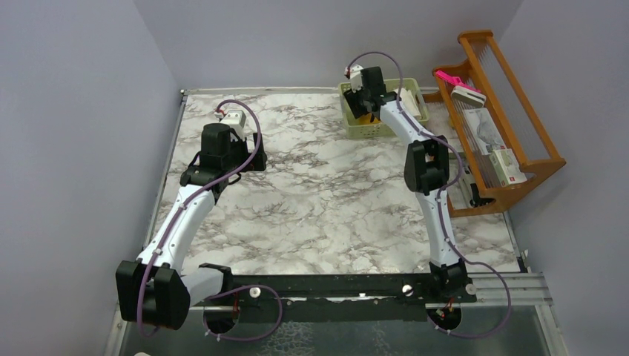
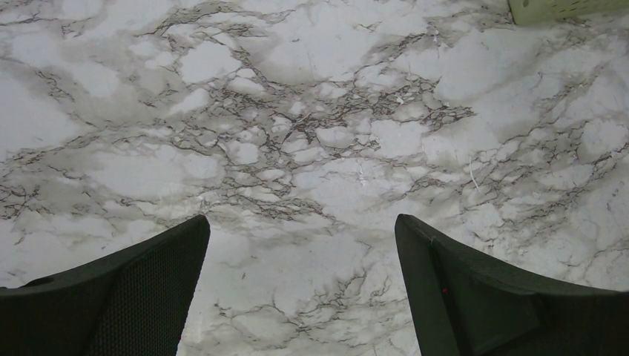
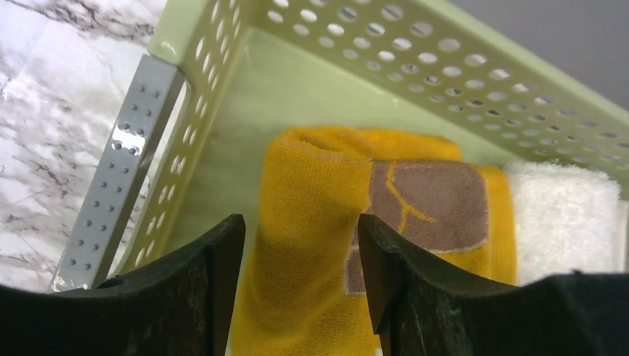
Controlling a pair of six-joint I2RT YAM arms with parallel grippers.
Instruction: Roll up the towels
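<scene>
A folded yellow towel (image 3: 304, 208) with brown patches lies in a green perforated basket (image 1: 348, 126) at the back right of the table, beside a white towel (image 3: 564, 215). My right gripper is over the basket, its fingers apart on either side of the yellow towel's folded end, not visibly closed on it; in the top view it covers much of the yellow cloth. My left gripper hangs open over bare marble at the left of the table, nothing between its fingers.
A wooden rack (image 1: 545, 165) with boxes and a pink item stands at the right, next to the basket. The middle and front of the marble table (image 1: 319, 215) are clear.
</scene>
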